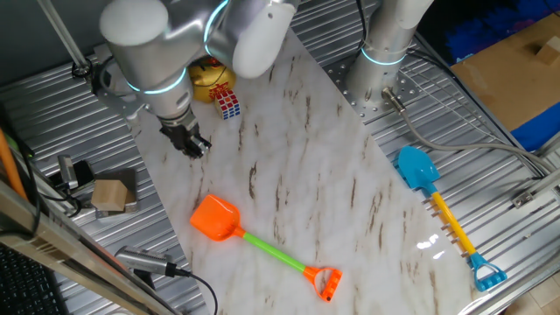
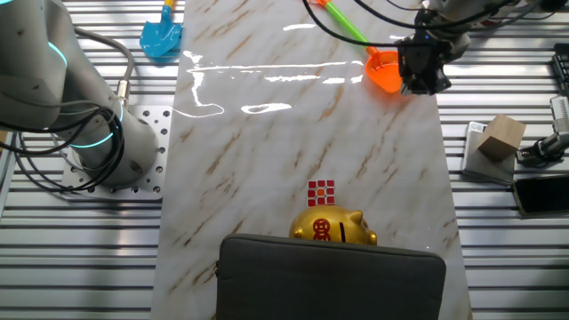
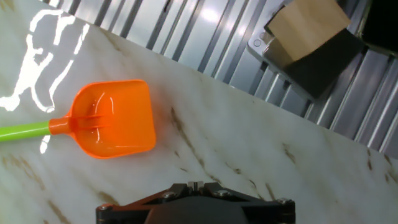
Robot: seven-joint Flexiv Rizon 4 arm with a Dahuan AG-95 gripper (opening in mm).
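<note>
My gripper [image 1: 201, 150] hangs above the marble-look board, between the Rubik's cube [image 1: 227, 104] and the orange-bladed toy shovel [image 1: 216, 218]. In the wrist view its black fingertips [image 3: 195, 186] meet at the bottom edge, with nothing visible between them. The shovel lies flat on the board, its green handle ending in an orange grip; in the wrist view the orange blade [image 3: 118, 118] is ahead and to the left of the fingers, well apart. A gold piggy bank [image 2: 333, 224] sits beside the cube, partly hidden by a dark case in exterior view 2.
A blue and yellow toy shovel [image 1: 448, 219] lies off the board's right side, on the slatted metal table. A wooden block [image 1: 109, 195] rests on a device off the board. The dark case [image 2: 329, 280] stands near the piggy bank. Mid-board is clear.
</note>
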